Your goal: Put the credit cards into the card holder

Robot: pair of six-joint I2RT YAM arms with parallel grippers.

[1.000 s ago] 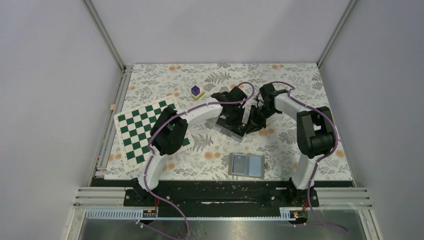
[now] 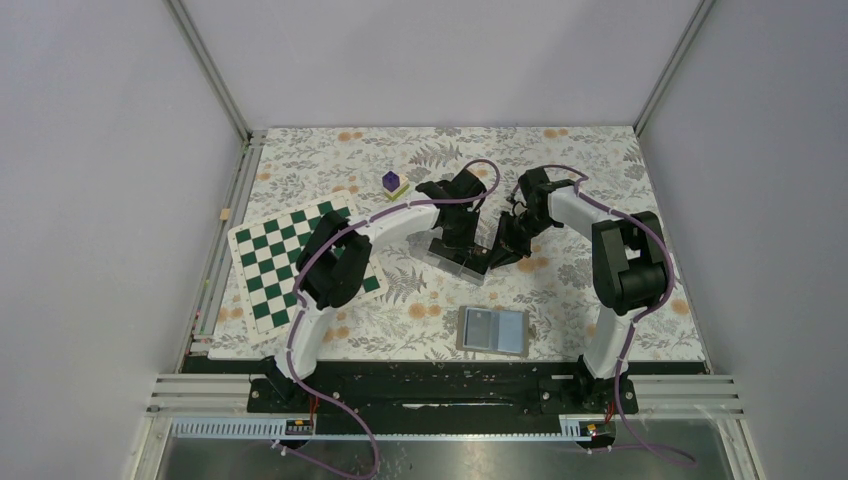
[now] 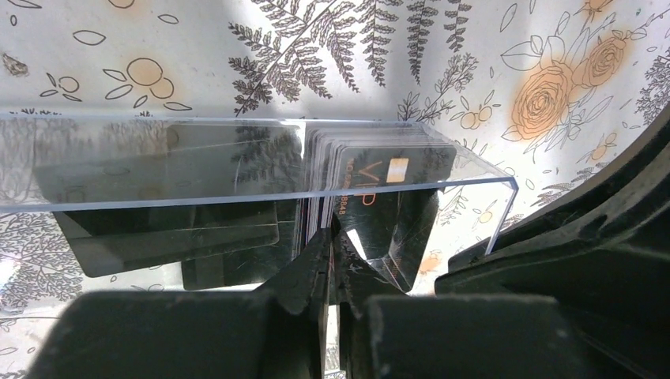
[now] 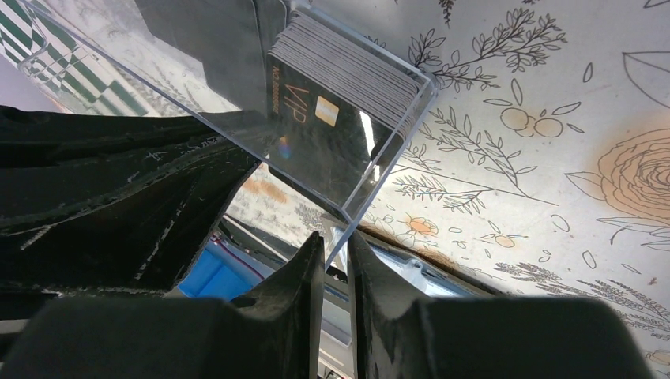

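A clear plastic box (image 2: 458,270) in the middle of the table holds black cards. A tight stack of them (image 4: 344,83), the front one printed VIP, stands at its right end. More black cards (image 3: 170,237) lean flat to the left of the stack. My left gripper has its fingers close together at the stack's left edge; whether a card is between them cannot be made out. My right gripper is shut on the clear wall at the box's right end corner. Nearer the front lies a flat grey case (image 2: 493,331) with two pale panels.
A green checkered board (image 2: 283,265) lies to the left. Behind the left arm sits a small purple and yellow block (image 2: 393,185). Both arms crowd the box, while the patterned cloth (image 2: 590,320) at the front right is free.
Over the last second my left gripper has shifted left above the box. Black cards now show leaning to the left. The right arm stays put.
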